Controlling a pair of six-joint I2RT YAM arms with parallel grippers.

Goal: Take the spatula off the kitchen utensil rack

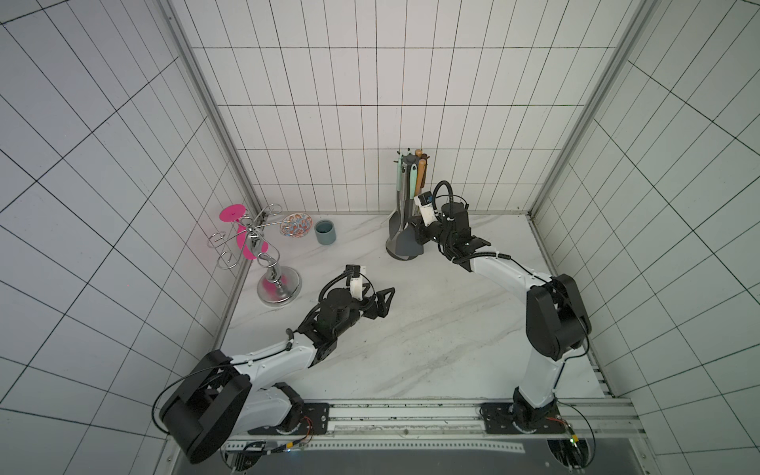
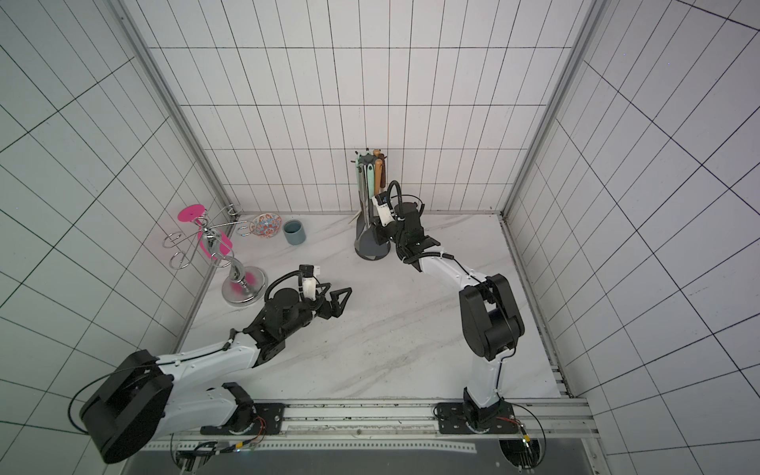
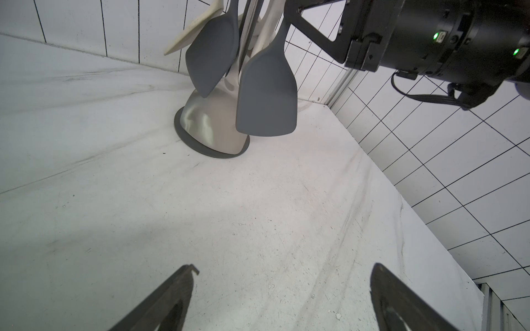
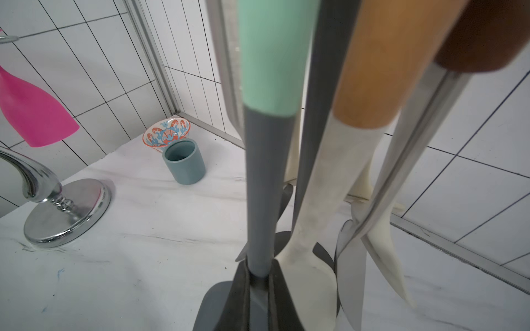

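Note:
The spatula with a mint-green handle (image 4: pixel 276 60) and grey shaft stands nearly upright among the other utensils at the rack. Its dark grey blade (image 3: pixel 267 93) hangs above the counter in the left wrist view. My right gripper is shut on the spatula's shaft, just above the blade. The round grey rack base (image 3: pixel 201 144) sits by the back wall. Whether the handle's top still sits on its hook cannot be made out. Out over the open counter, well away from the rack, my left gripper is open and empty.
Several other utensils crowd behind the spatula, including one with a wooden handle (image 4: pixel 397 60). A blue-grey cup (image 1: pixel 325 232) and a patterned bowl (image 4: pixel 166 132) stand left of the rack. A chrome stand (image 1: pixel 278 285) carries a pink glass at far left. The front counter is clear.

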